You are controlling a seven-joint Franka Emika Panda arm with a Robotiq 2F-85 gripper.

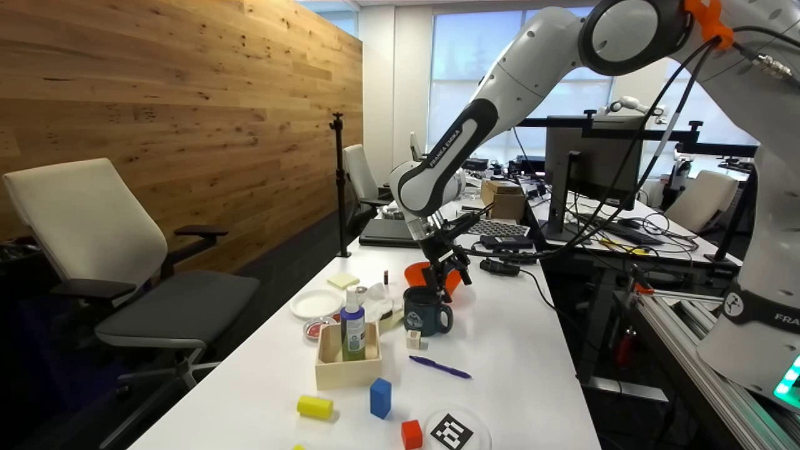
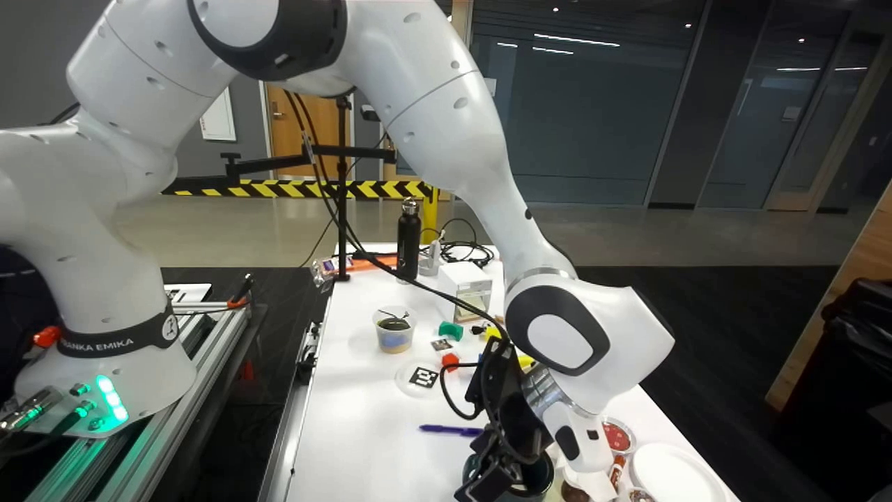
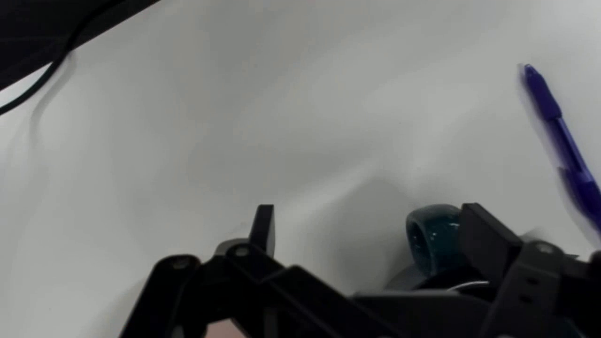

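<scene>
A dark teal mug stands upright on the white table, its handle toward the robot's base side. My gripper is close by the mug's rim, fingers pointing down. In the wrist view the gripper is open wide, and its right finger covers part of the mug's handle. Bare table shows between the fingers. Whether that finger touches the mug I cannot tell. Behind the mug sits an orange bowl, partly hidden by the gripper.
A purple pen, a wooden box holding a spray bottle, a blue block, a yellow cylinder and a red block lie nearer the camera. A white plate is left. The table's right side is mostly clear.
</scene>
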